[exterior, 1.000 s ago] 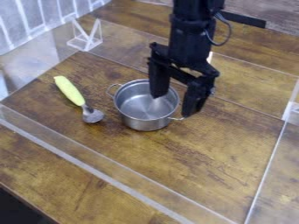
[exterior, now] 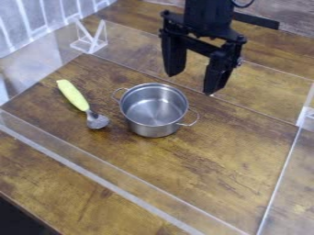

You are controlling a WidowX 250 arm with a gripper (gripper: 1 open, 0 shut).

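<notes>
My black gripper (exterior: 200,57) hangs in the upper middle, above and behind a steel pot (exterior: 154,111) with two side handles, its fingers spread open with nothing seen between them. A yellow-green handled utensil (exterior: 72,95) with a metal head lies to the left of the pot.
The wooden tabletop (exterior: 208,184) is clear at the front and right. Clear plastic panels edge the work area. A small clear object (exterior: 90,37) sits at the upper left.
The gripper has moved up and back in the view, away from the pot. The pot and the utensil stay where they were.
</notes>
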